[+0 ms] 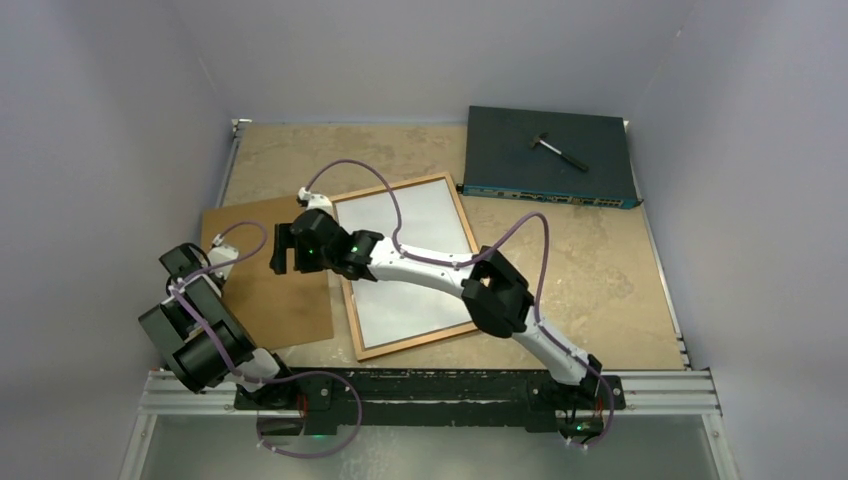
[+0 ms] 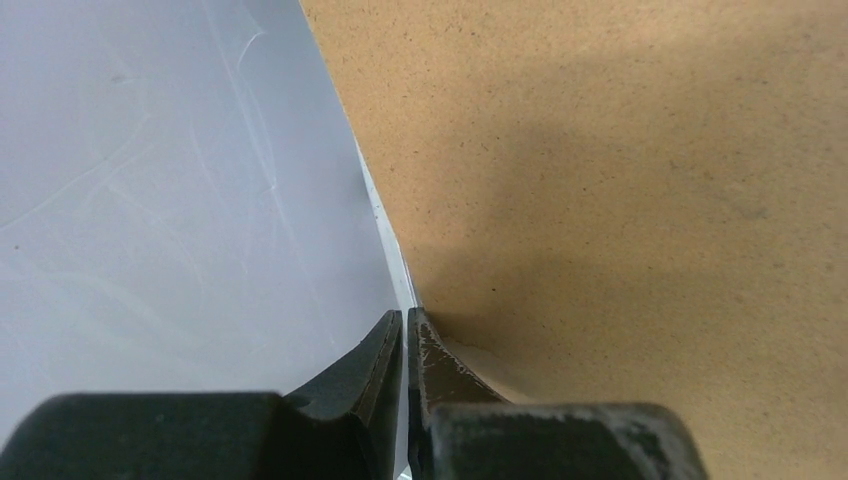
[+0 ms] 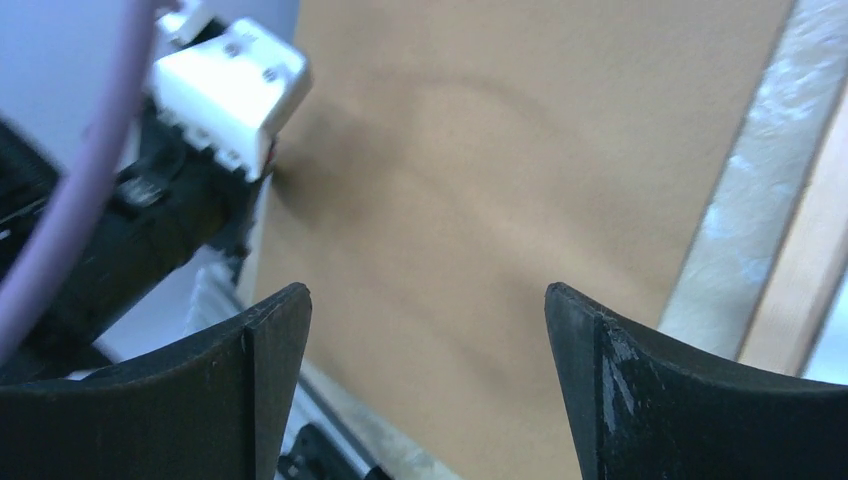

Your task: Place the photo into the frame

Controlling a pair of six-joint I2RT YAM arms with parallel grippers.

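The brown backing board [image 1: 280, 320] lies flat at the left of the table, beside the wall. To its right is the wooden frame [image 1: 405, 350] with a white sheet [image 1: 410, 315] inside. At the board's left edge my left gripper is shut, its fingertips nearly together with nothing between them; the board [image 2: 640, 200] stays outside, to the right of the fingers. Above the board's right part hangs my right gripper, open and empty, its fingers [image 3: 640, 380] wide apart. No photo can be picked out for certain.
A dark flat box [image 1: 500, 150] with a hammer [image 1: 562, 153] on it stands at the back right. The table's right side [image 1: 610, 290] is otherwise bare. Close to the board's left edge rises the grey wall [image 2: 180, 200]. My right arm crosses over the frame.
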